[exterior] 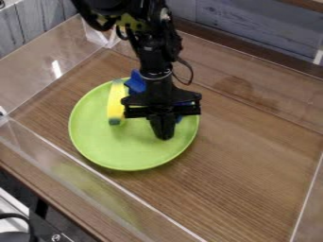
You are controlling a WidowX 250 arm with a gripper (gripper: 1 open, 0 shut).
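My black gripper (161, 125) is low over the right part of a green plate (113, 146), its fingers pointing down; whether anything is between them is hard to see. A yellow object (116, 102) lies on the left part of the plate, apart from the fingertips. A blue object (136, 81) shows behind the gripper near the plate's back, largely hidden by it.
The wooden table (246, 175) is clear to the right of the plate. Clear low walls edge the table at the left, and a grey-blue panelled wall stands at the back.
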